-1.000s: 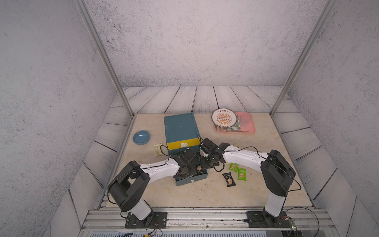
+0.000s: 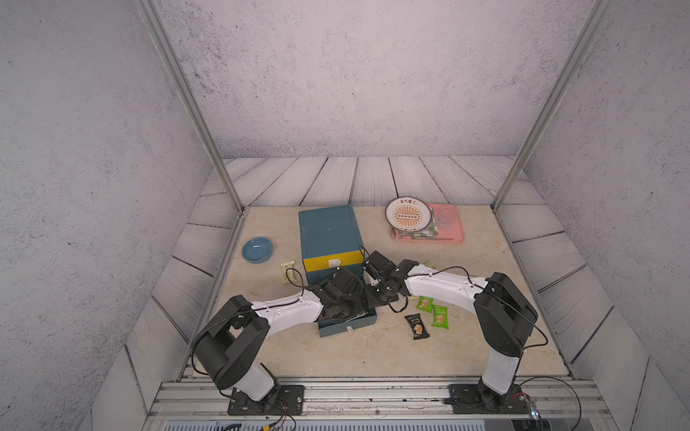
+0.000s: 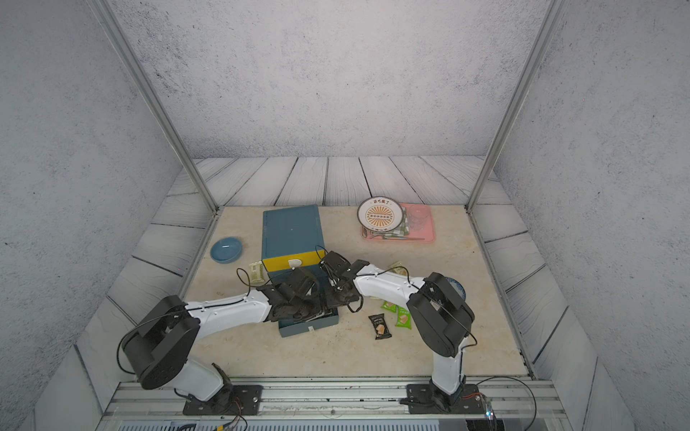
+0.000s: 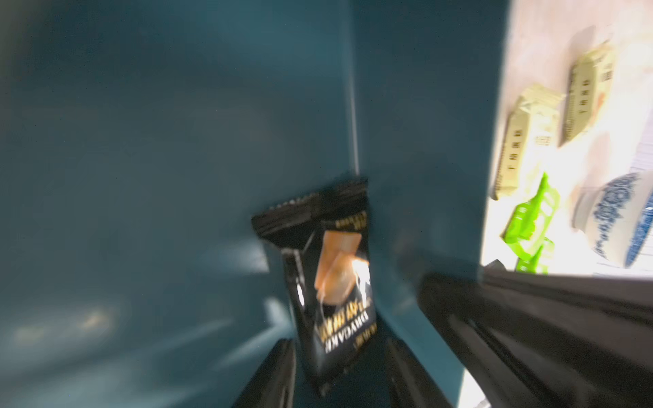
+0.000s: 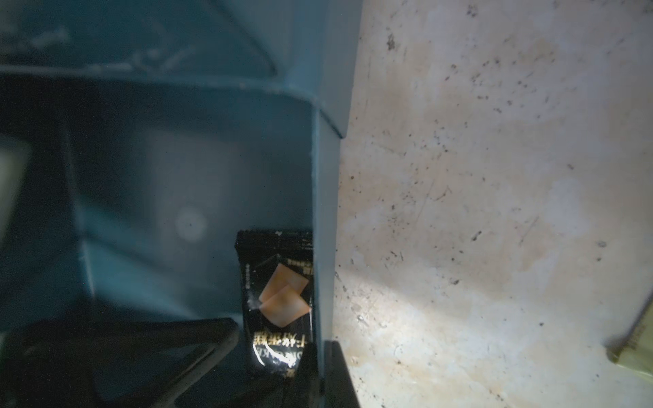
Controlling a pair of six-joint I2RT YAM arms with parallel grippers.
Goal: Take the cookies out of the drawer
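Observation:
The pulled-out blue drawer sits in front of the blue cabinet. Inside, a black cookie packet lies against the right wall; in the right wrist view the packet shows against that same wall. My left gripper is over the drawer, its fingers parted on either side of the packet's lower end and not closed on it. From above, the left arm hides that packet. My right gripper is shut on the drawer's right side wall, a finger on each side of it.
On the table right of the drawer lie a black packet and green packets. Cream packets lie beyond them, and one cream packet is left of the cabinet. A blue bowl stands far left. The front table is clear.
My left arm has moved over the packet in the drawer, which was uncovered a second ago. The right arm, drawer and loose packets at right have stayed put.

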